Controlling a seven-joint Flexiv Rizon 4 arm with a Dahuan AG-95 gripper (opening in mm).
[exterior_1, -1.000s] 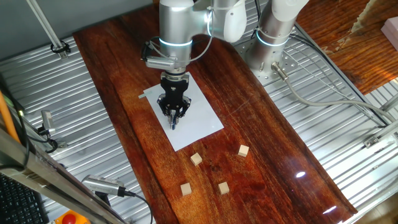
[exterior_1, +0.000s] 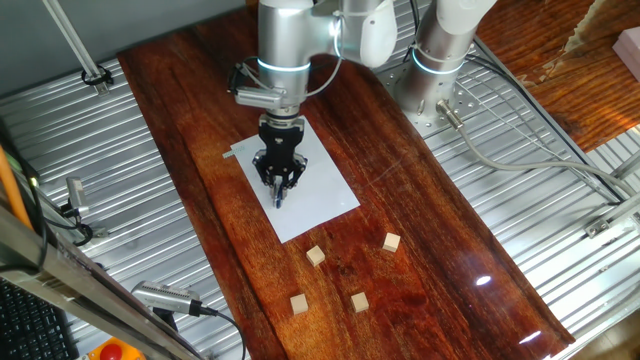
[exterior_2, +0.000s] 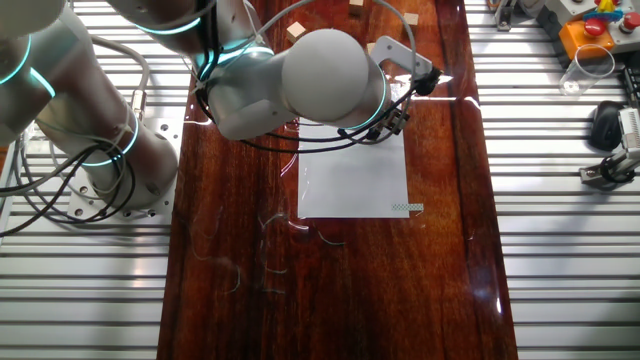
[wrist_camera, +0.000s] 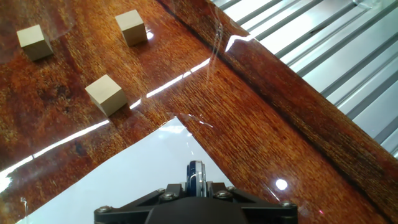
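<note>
A white sheet of paper (exterior_1: 318, 195) lies on the dark wooden table. Over the paper's left part, my gripper (exterior_1: 278, 193) points downward. In the wrist view the gripper is shut on a slim, dark blue and silver pen-like thing (wrist_camera: 196, 174), which stands up between the fingers. Its lower tip is hard to make out, so I cannot tell whether it touches the paper. No marks show clearly on the sheet. From exterior view 2, the paper (exterior_2: 350, 185) is partly covered by the arm, which hides most of the gripper.
Several small wooden cubes lie past the paper's near edge, the closest cube (exterior_1: 316, 256) just off it. A small patterned strip (exterior_2: 407, 207) sits at one paper corner. The arm's base (exterior_1: 425, 92) stands beyond the table's right edge. Bare wood (exterior_1: 190, 120) lies left of the paper.
The arm above the gripper has shifted very slightly to the right. The gripper, paper and cubes look the same as before.
</note>
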